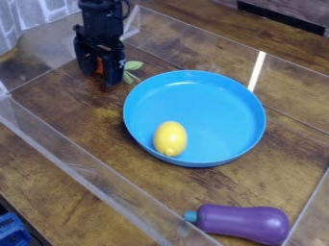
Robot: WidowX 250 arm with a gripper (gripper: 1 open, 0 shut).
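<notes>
My dark gripper (107, 65) is low at the upper left of the wooden table, open around or over an orange carrot with green leaves (131, 75), most of it hidden behind the fingers. To the right sits a blue plate (213, 106) with a yellow lemon (170, 138) on its lower left part.
A purple eggplant toy (244, 223) lies at the lower right. Clear walls (77, 163) border the work area. Bare wood (71, 125) is free left of the plate, and a blue object (11, 231) shows at the bottom left corner.
</notes>
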